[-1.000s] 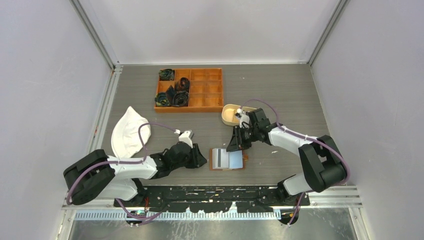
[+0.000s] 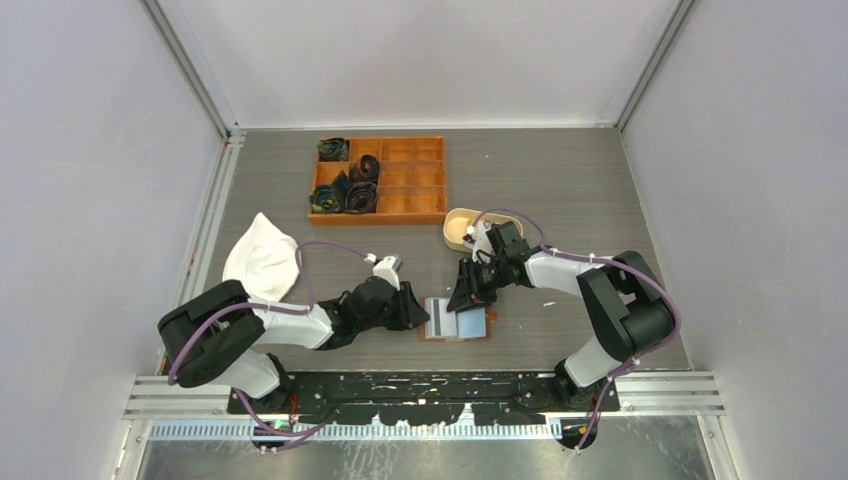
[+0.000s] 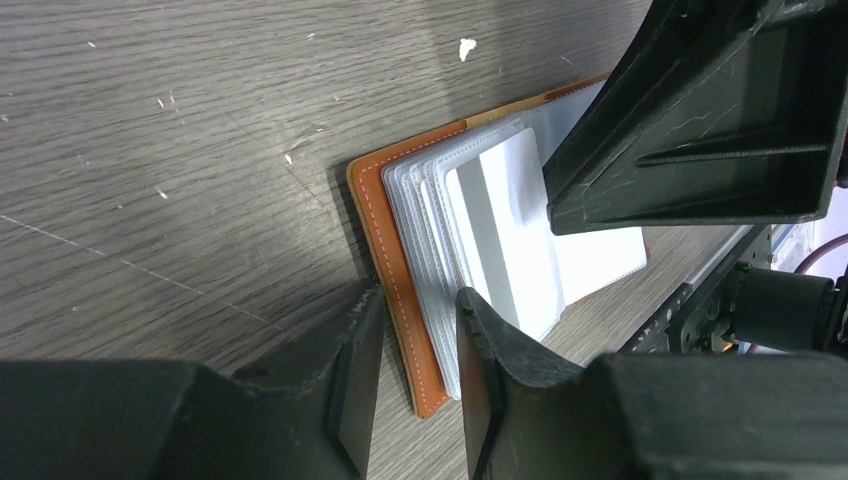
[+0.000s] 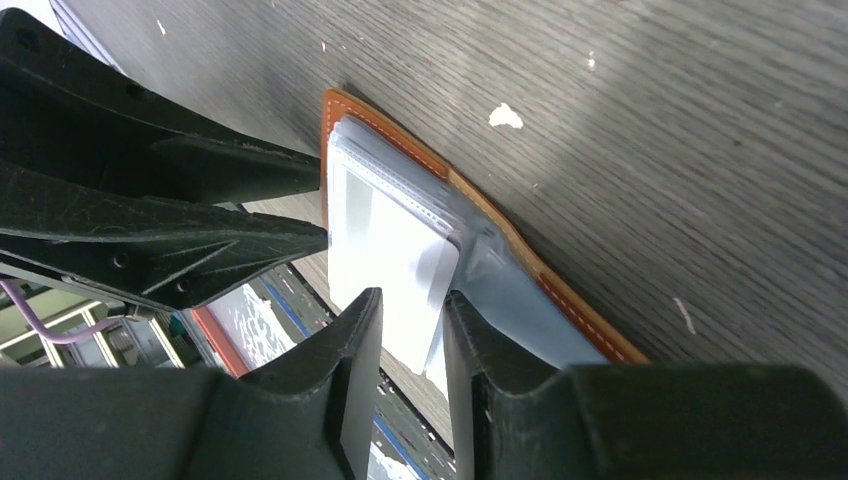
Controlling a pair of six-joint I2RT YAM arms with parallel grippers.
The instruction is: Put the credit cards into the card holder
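Note:
The brown leather card holder point(image 3: 400, 300) lies open on the table with clear sleeves and white cards point(image 3: 510, 230) on it. My left gripper is at the holder's left edge, fingers part open, one tip against the sleeve stack. My right gripper is over the holder, its part-open fingertips at the edge of the white card point(image 4: 385, 250); whether anything sits between them is unclear. In the top view both grippers point(image 2: 415, 315) face each other low over the holder.
An orange compartment tray point(image 2: 410, 215) with rolled items stands at the back, a beige basket point(image 2: 455, 230) behind my right arm, a white cloth point(image 2: 255, 260) at left. The table's right rear is clear.
My left gripper has moved right, up to the holder's edge. My right gripper has shifted slightly left over the holder.

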